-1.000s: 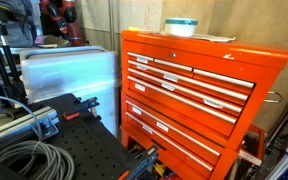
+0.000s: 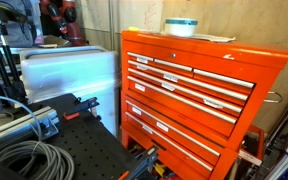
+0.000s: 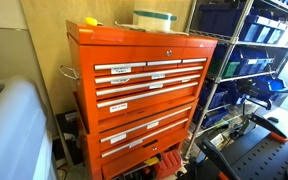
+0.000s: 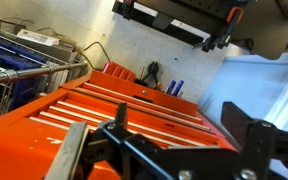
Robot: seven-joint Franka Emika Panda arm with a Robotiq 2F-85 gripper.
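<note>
My gripper is open in the wrist view, its two dark fingers wide apart at the bottom of the picture. Nothing is visible between them except the tool chest beyond. This orange tool chest [image 2: 199, 58] has several drawers with pale, labelled handles; its upper drawers [image 3: 149, 79] look closed in both exterior views. On top of the chest stands a round white and teal container [image 2: 181, 27]. Neither exterior view clearly shows the gripper.
A dark perforated tabletop [image 2: 96, 150] lies before the chest, with a coiled grey cable [image 2: 34, 160] on it. White bins [image 2: 69, 70] stand left. Wire shelving with blue bins [image 3: 254, 63] is at right. Loose tools [image 3: 167, 166] show low at the chest's base.
</note>
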